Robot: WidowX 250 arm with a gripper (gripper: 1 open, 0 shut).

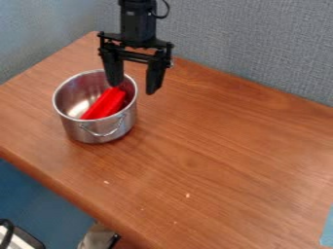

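My gripper [134,70] hangs over the back of a metal pot [74,121], its black fingers wide open, one above the pot's interior and the other beyond its right rim. A red elongated object [101,107] lies inside the pot, partly hidden by the pot's wall.
The wooden table [221,165] is clear to the right and front of the pot. Grey walls stand behind it. The table's near-left edge drops to a blue surface, with a cable at the bottom left.
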